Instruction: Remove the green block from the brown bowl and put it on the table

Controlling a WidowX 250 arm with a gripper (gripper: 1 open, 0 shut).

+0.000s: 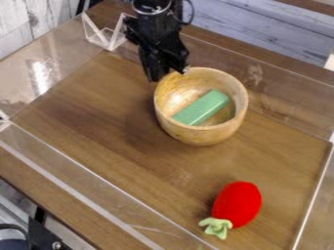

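Note:
The green block [200, 107] lies inside the brown bowl [228, 130], slanting from lower left to upper right on its floor. Black and partly blurred, my gripper [164, 74] hangs at the bowl's upper left rim, pointing down. Its fingers are well apart from the block, and I cannot make out the gap between them. Nothing shows held in it.
A red strawberry-like toy [237, 204] with a green top lies at the front right of the wooden table. A clear plastic holder [104, 35] stands at the back left. The table left of the bowl is bare, and clear walls edge the surface.

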